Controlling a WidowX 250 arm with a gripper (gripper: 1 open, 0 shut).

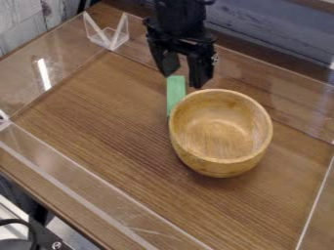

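My black gripper [183, 61] is above the middle back of the wooden table, over a green object [175, 93] that stands just left of a large empty tan bowl [220, 137]. Whether the fingers are open or shut is hard to tell.
The table [104, 146] is mostly clear across the left and front. A clear plastic piece [107, 34] lies at the back left, another at the left edge. A black cable lies at the front left corner.
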